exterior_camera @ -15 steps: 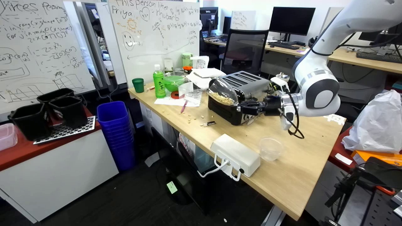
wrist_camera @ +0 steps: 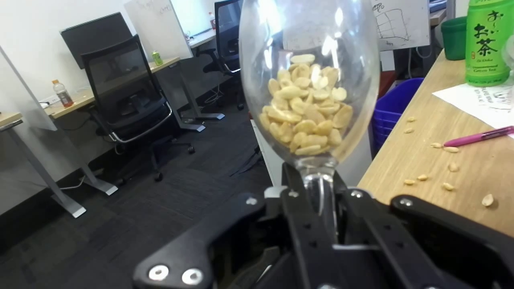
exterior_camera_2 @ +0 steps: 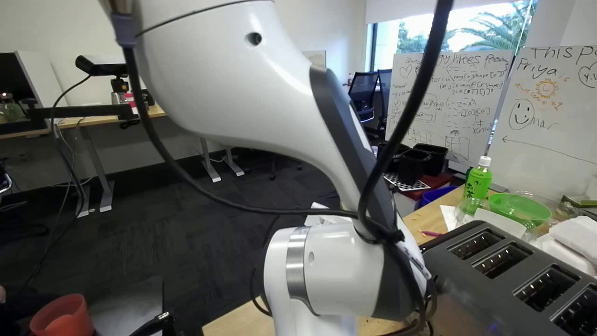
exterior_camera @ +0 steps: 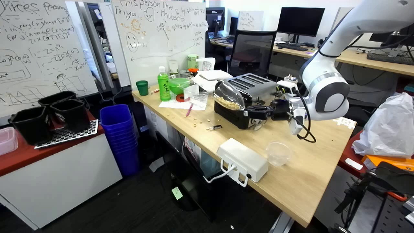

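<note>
A clear wine glass (wrist_camera: 308,103), partly filled with peanuts, is held by its stem between the black fingers of my gripper, which is shut on it. In exterior view 1 the same glass (exterior_camera: 228,96) is tilted, its bowl up and to the left of the gripper (exterior_camera: 248,113), in front of the toaster. The peanuts lie along the lower side of the bowl there. Exterior view 2 shows the arm (exterior_camera_2: 330,269), but the gripper and the glass are hidden.
The toaster (exterior_camera: 262,87) stands close behind the glass. An empty clear bowl (exterior_camera: 277,153) sits beside a white box (exterior_camera: 243,158) near the table's front. Loose peanuts, a marker (exterior_camera: 214,127) and a pink pen (exterior_camera: 189,110) lie left of the gripper in exterior view 1. A green bottle (exterior_camera: 164,84) stands farther back.
Hardly anything differs. The arm has shifted very slightly, and the glass stays in the gripper with its peanuts.
</note>
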